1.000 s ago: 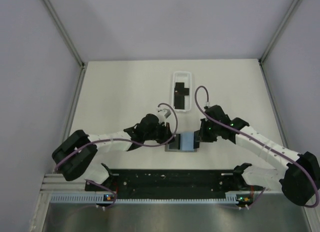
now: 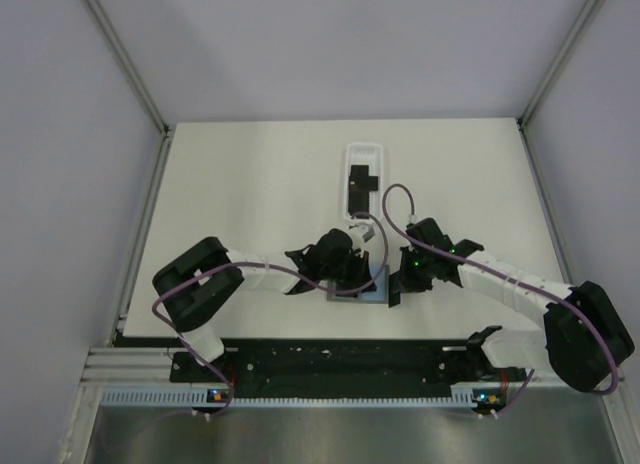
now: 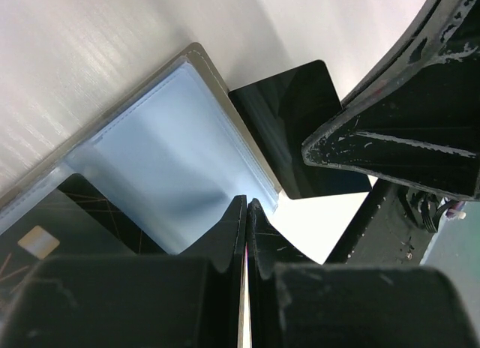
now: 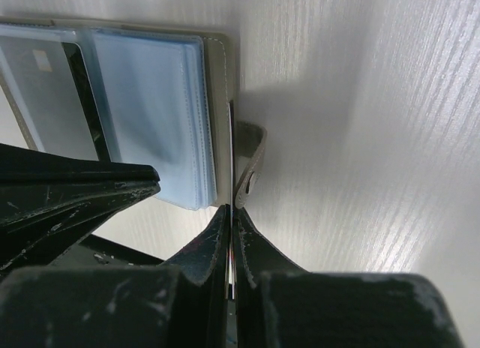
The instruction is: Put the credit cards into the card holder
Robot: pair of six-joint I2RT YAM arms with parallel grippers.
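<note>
The open card holder [image 2: 376, 297] lies near the table's front, its clear bluish sleeves [image 3: 176, 149] spread flat. One dark card with a gold chip [image 3: 39, 243] sits in the holder's left sleeve. My right gripper is shut on a black card [image 3: 292, 127], held on edge along the holder's right border. In the right wrist view that card appears only as a thin line beside the snap strap [image 4: 251, 168]. My left gripper is shut over the bluish sleeves, with nothing visible between its fingers. Whether it touches them is unclear.
Behind the holder stands a white tray [image 2: 350, 212] with several black cards [image 2: 359, 179]. Both grippers are close together over the holder. Much of the table [image 2: 235, 179] to the left and back is clear.
My left gripper has moved right and closer to the right gripper, over the holder. The right gripper with its card has shifted slightly; the holder has moved a little left.
</note>
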